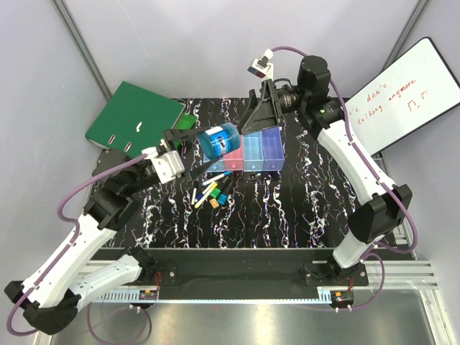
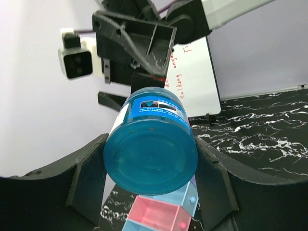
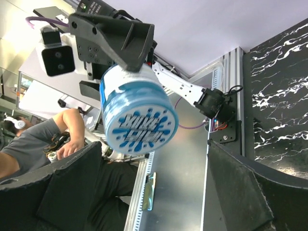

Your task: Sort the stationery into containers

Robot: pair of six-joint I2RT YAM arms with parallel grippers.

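Observation:
A blue jar (image 1: 220, 141) with a printed label is held in the air above the boxes. My left gripper (image 1: 205, 149) is shut on it, and in the left wrist view its fingers (image 2: 86, 168) press the jar's sides. The jar's patterned lid end (image 3: 142, 129) faces my right gripper (image 1: 254, 115), which stands open just beside it, empty between its fingers. Below are the pink box (image 1: 233, 162), light-blue box (image 1: 253, 154) and purple box (image 1: 272, 152). Several pens (image 1: 205, 196) and small blocks (image 1: 214, 203) lie on the table in front of them.
A green folder (image 1: 136, 118) lies at the back left, with a smaller green item (image 1: 185, 121) beside it. At the right leans a whiteboard (image 1: 406, 97) with red writing. The right half of the black marbled table (image 1: 302, 208) is clear.

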